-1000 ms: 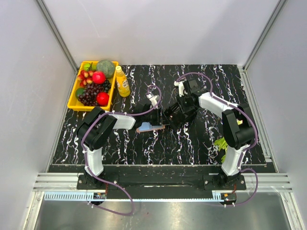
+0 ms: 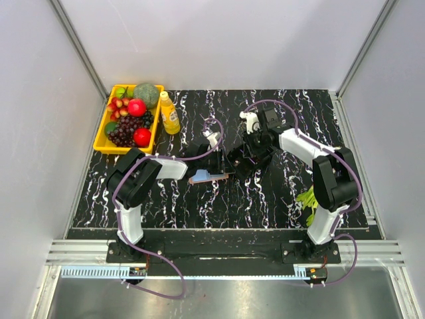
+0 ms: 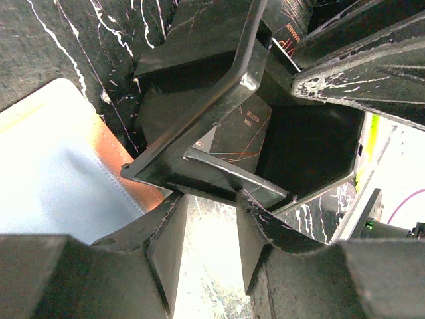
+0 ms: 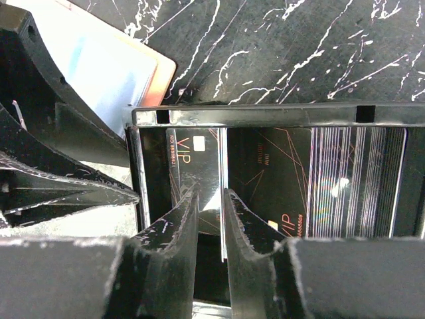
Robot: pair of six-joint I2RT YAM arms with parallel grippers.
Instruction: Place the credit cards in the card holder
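The black card holder (image 4: 279, 115) lies open in the middle of the table, black cards (image 4: 267, 173) inside, several standing edge-on at its right in the right wrist view. My left gripper is at the holder's near edge in the left wrist view, fingertips a little apart; whether it grips the rim is unclear. My right gripper is over the cards, fingertips slightly apart at a pale card edge; I cannot tell if they hold it.
A light blue flat item with an orange edge (image 2: 199, 177) lies beside the holder. A yellow fruit basket (image 2: 105, 133) and bottle (image 2: 170, 118) stand back left; green bananas (image 2: 307, 201) lie at right.
My right arm has shifted slightly to the right and toward the front at its elbow, its gripper's fingertips moving up, to the left and toward the front. The left arm looks unchanged.
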